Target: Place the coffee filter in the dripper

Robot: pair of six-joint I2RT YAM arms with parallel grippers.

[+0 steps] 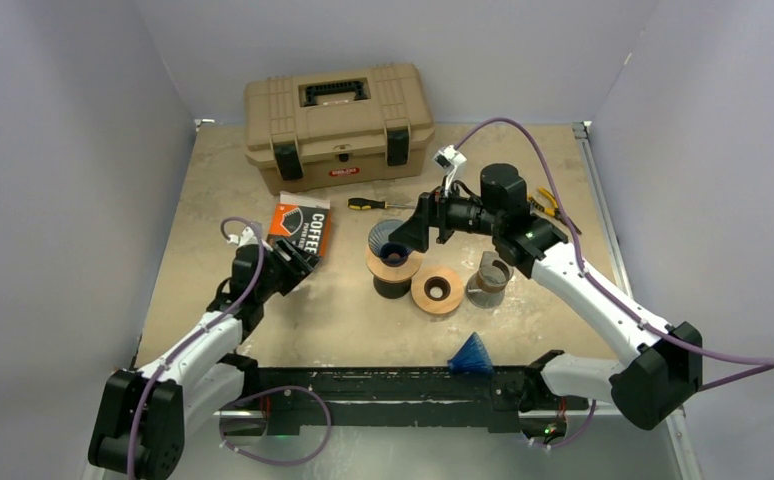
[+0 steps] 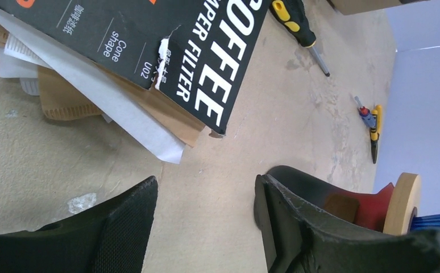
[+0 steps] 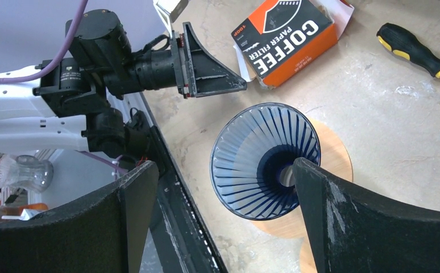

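The black and orange coffee filter box [image 1: 301,228] lies on the table, left of centre. White paper [image 2: 149,136] and brown paper filters [image 2: 64,96] stick out from under its printed face in the left wrist view. My left gripper is by the near end of the box, its fingers apart with only bare table between them. The dark ribbed cone dripper [image 3: 229,162] sits on a round wooden collar [image 3: 334,151] and looks empty inside. At the dripper's rim, my right gripper is open; whether its fingers touch the cone is unclear.
A second wooden ring [image 1: 437,290] and a glass server [image 1: 489,278] stand right of the dripper. A blue cone [image 1: 472,354] lies at the front edge. Behind are a screwdriver [image 1: 368,203] and a tan toolbox [image 1: 338,125].
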